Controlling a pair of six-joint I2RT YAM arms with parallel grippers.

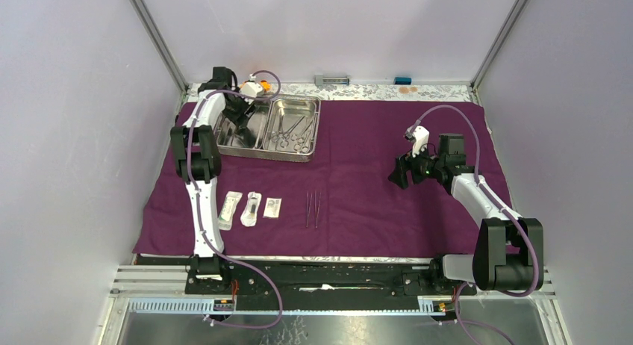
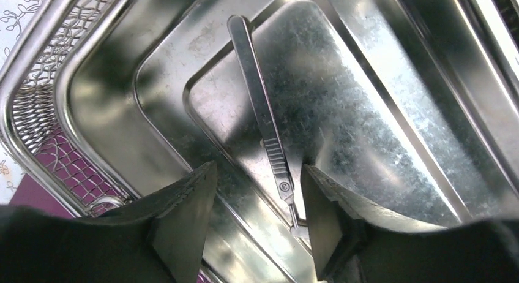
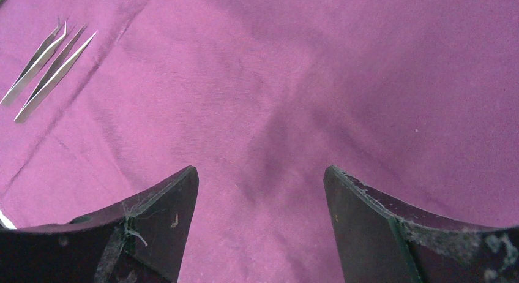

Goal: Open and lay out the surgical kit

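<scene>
A thin metal scalpel handle (image 2: 263, 111) lies in the left compartment of the steel tray (image 1: 291, 156). Over that compartment my left gripper stands open, the lower end of the handle showing in the gap between its fingers. Scissor-like instruments (image 1: 292, 134) fill part of the tray's right compartment. On the purple cloth in front lie two sealed packs (image 1: 229, 210), a small square packet (image 1: 272, 207) and two tweezers (image 1: 316, 210), which also show in the right wrist view. Above bare cloth at the right, my right gripper is open and empty.
The purple cloth (image 1: 366, 173) is clear from the tweezers across to the right arm. Behind it, on the patterned table strip, sit a grey box (image 1: 331, 81) and a blue block (image 1: 403, 81). Orange objects (image 1: 265, 85) stand just behind the tray.
</scene>
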